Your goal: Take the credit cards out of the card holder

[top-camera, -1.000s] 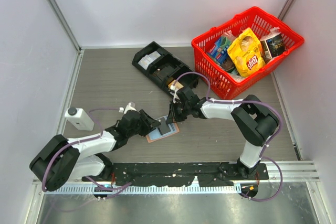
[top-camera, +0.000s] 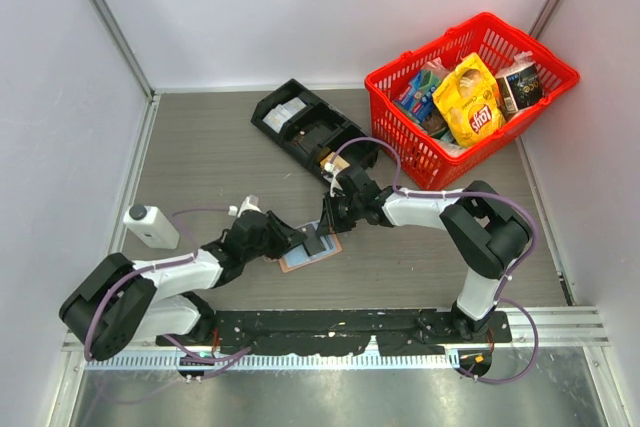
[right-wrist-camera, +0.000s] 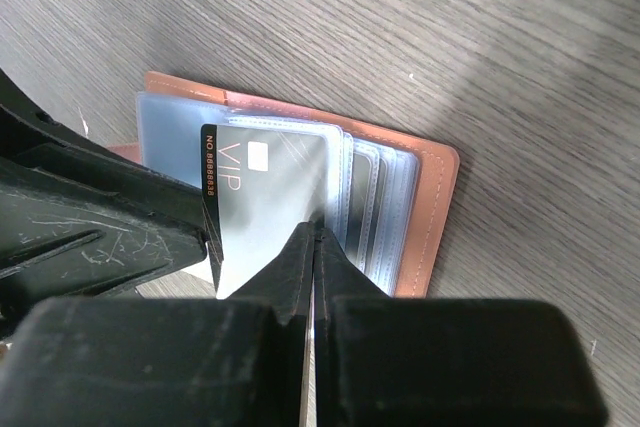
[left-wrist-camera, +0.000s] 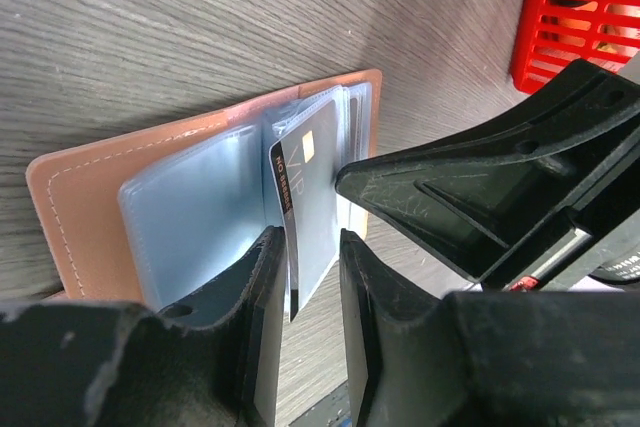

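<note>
The card holder lies open on the table, with a tan cover (left-wrist-camera: 90,182) and clear bluish sleeves (left-wrist-camera: 195,202). A grey VIP card (right-wrist-camera: 270,172) with a black edge stripe sits in a raised sleeve, its striped edge sticking out of the sleeve's open side. My left gripper is part open, and the card's protruding edge reaches down between its fingers. From the other side my right gripper is shut on the sleeve beside the card; its tips cover what they pinch. In the top view both grippers meet over the holder (top-camera: 312,247).
A black divided tray (top-camera: 315,132) stands behind the holder, close to the right arm. The red basket (top-camera: 410,152) with snack packs is at the back right. A white bottle (top-camera: 152,227) stands at the left. Bare table lies front right.
The left arm shifted slightly right over the last second; its gripper stays by the card. The right arm and the card holder look unmoved.
</note>
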